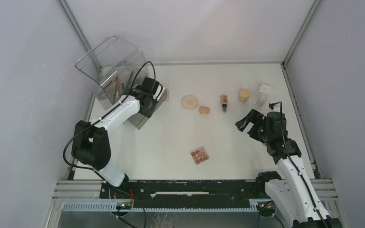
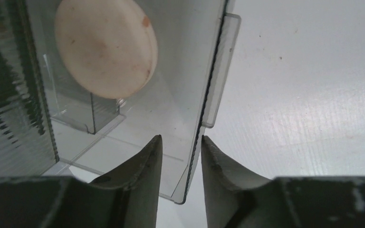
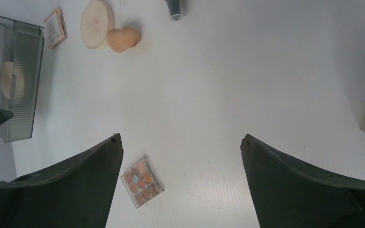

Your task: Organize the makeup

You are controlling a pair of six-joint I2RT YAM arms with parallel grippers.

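My left gripper is over the clear drawer (image 1: pixel 138 122) at the front of the makeup organizer (image 1: pixel 109 71); its fingertips are part open at the drawer's edge. A round beige puff (image 2: pixel 104 47) lies in that drawer. My right gripper stands open above the table with nothing between its fingers. On the table are a round puff (image 1: pixel 189 101), a small sponge (image 1: pixel 204 109), a bottle (image 1: pixel 224 100), a jar (image 1: pixel 244 93), a clear container with white cap (image 1: pixel 263 94) and a square palette (image 1: pixel 199 155).
A small flat item (image 3: pixel 55 28) lies beside the organizer, mostly hidden in the top view. The middle and front of the white table (image 1: pixel 161 142) are largely clear. Walls bound the back and both sides.
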